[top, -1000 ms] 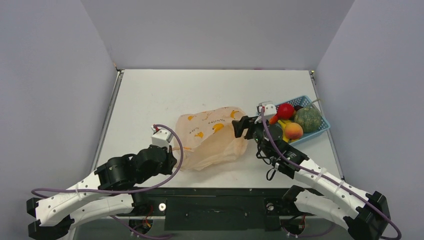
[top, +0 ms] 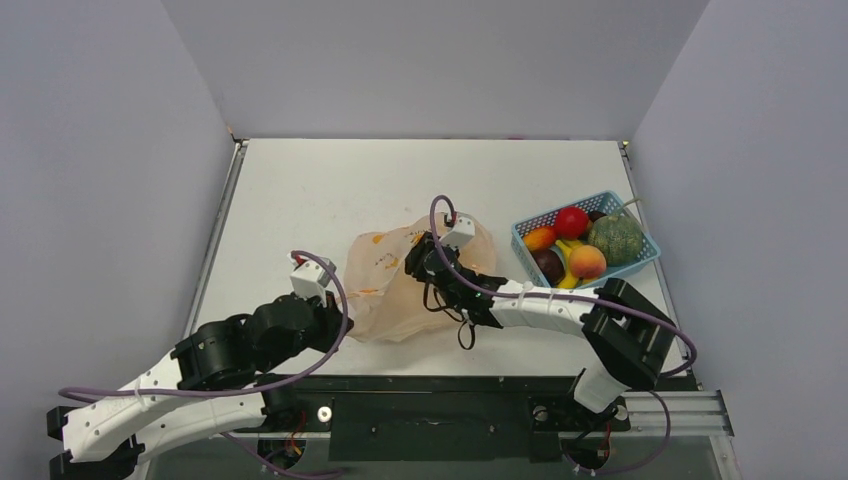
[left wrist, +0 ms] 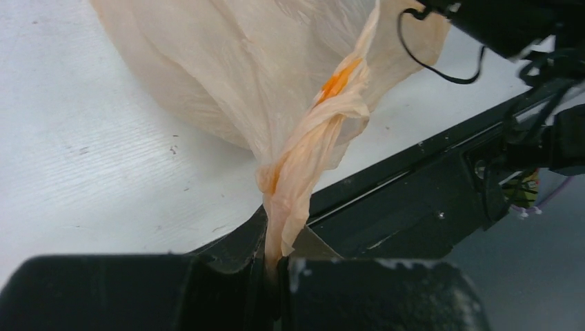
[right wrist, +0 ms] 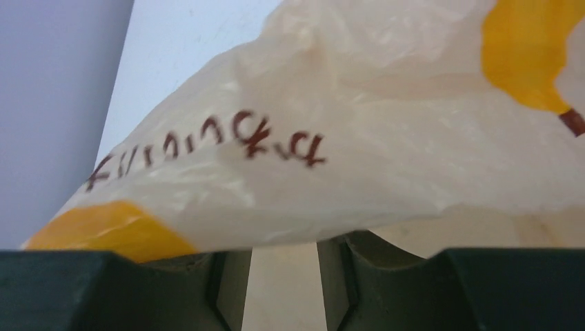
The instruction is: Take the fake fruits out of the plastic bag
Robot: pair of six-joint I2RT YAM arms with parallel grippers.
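Note:
A thin peach plastic bag (top: 390,310) with orange prints lies spread on the middle of the table. My left gripper is shut on a twisted gathered corner of the bag (left wrist: 293,179). From above, my right gripper (top: 414,258) is over the bag. In the right wrist view, the printed bag film (right wrist: 359,165) stretches over its black fingers (right wrist: 231,283), which stand some way apart. Pale film shows in the gap, but whether they pinch anything I cannot tell. Fake fruits (top: 587,262) fill the basket at the right; none shows in the bag's visible part.
A blue plastic basket (top: 518,238) holds a tomato, a peach, bananas, a green pumpkin and other fruits. My right forearm (top: 545,312) crosses in front of it. White table (top: 330,185) is clear behind the bag.
My right gripper has swung left from beside the basket over the bag. The bag's printed upper side is now more crumpled. The left arm has shifted slightly left.

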